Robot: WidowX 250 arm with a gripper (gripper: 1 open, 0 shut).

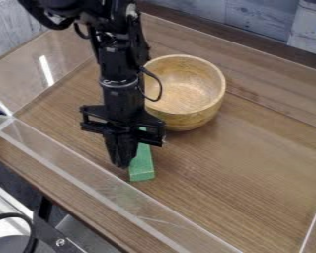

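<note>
The black robot gripper (121, 153) hangs low over the wooden table, its fingers shut, with nothing visible between them. A small green block (142, 168) lies on the table just right of the fingertips, its upper end partly hidden behind the gripper. Whether the fingers touch it cannot be told.
A large tan bowl (194, 89) stands behind and right of the gripper. Clear panels run along the left and front edges of the table (240, 178). The right part of the table is free.
</note>
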